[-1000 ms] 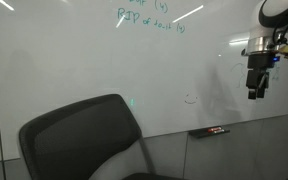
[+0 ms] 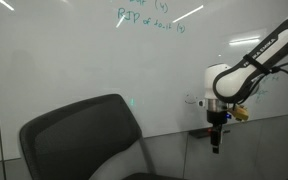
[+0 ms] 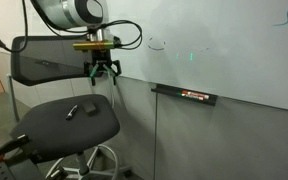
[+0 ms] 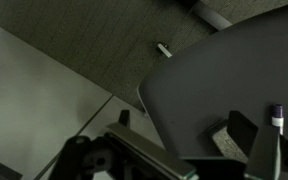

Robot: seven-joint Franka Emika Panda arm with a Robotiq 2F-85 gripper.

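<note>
My gripper stands open above the black chair seat, its fingers spread and nothing between them. In exterior view 1 the gripper hangs pointing down in front of the whiteboard's lower edge, right of the chair. On the seat lie a dark block, seemingly an eraser, and a marker to its left in exterior view 2. From the wrist view, the marker shows a purple end, and the eraser is partly covered by a finger. Both lie apart from the gripper.
The whiteboard fills the wall behind, with a tray holding a reddish item on its ledge. The chair backrest rises beside the arm. A black clamp juts out at the seat's near left. Carpet lies below.
In exterior view 1 the arm has come left and down, from the upper right to in front of the tray, which it now partly hides. The chair has stayed put.
</note>
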